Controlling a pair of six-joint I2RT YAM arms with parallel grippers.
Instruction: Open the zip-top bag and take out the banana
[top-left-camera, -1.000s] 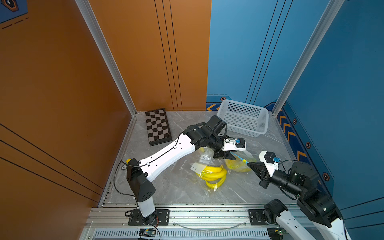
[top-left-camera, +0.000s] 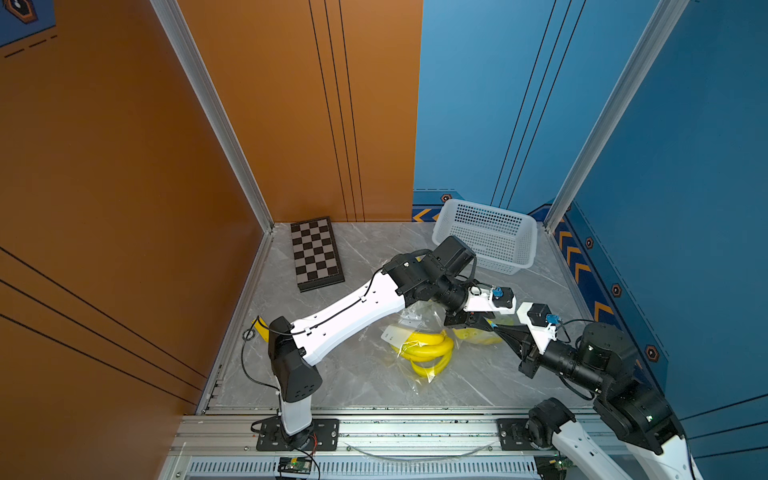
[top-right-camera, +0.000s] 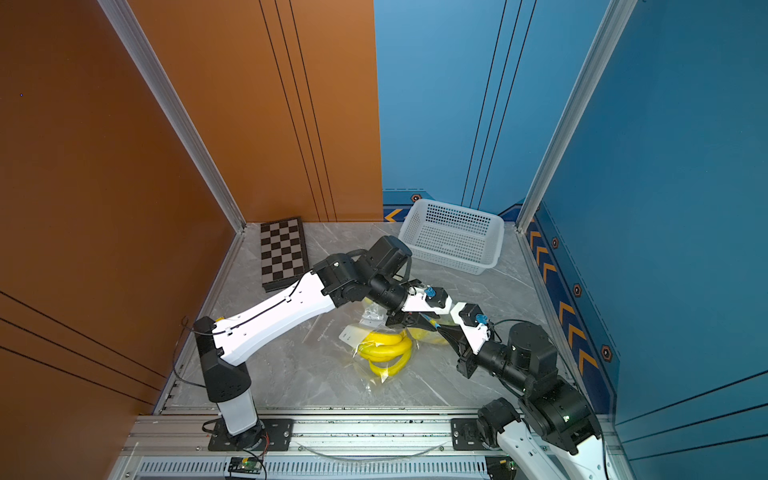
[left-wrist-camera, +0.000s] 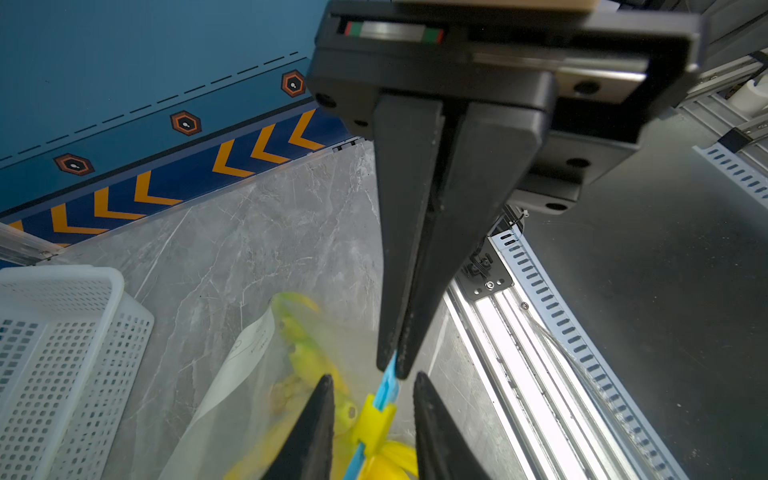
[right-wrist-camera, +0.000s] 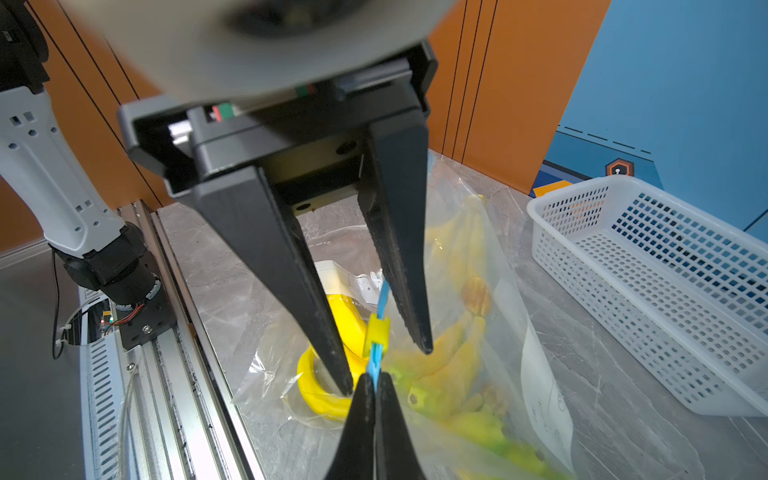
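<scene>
The frosted zip top bag (right-wrist-camera: 528, 384) has a blue zip edge and a yellow slider (right-wrist-camera: 376, 334). Through its film a yellow-green banana bunch (right-wrist-camera: 448, 360) shows blurred. My right gripper is shut on the end of the blue zip edge (right-wrist-camera: 374, 361). My left gripper is part open, its fingers (left-wrist-camera: 320, 420) standing on either side of the slider (left-wrist-camera: 374, 424); nothing is clamped between them. In the top left view both grippers almost meet tip to tip above the bag (top-left-camera: 480, 336), largely covering its zip.
A clear bag with yellow bananas (top-left-camera: 428, 348) lies just left of the grippers. The white basket (top-left-camera: 524, 240) stands empty at the back right. A checkered board (top-left-camera: 316, 252) lies at the back left. Bare tabletop (top-left-camera: 544, 392) shows near the front right.
My left gripper has moved right along the blue zip edge, closer to the right gripper. The visible stretch of blue edge between them has shortened. The right arm has stayed still.
</scene>
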